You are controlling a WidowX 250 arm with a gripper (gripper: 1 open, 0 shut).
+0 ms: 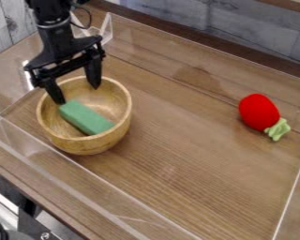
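A black gripper [67, 67] hangs at the upper left, open, over the back part of a round wooden bowl [112, 103]. A green rectangular block [85, 117] lies in the front-left part of the bowl, below the gripper. A red object with a pale green leafy end [259, 111], like a strawberry or similar toy, lies at the right of the table.
The wooden table [190, 169] is bare in the middle and front right, between the bowl and the red object. The table's edges show at the top right and along the left.
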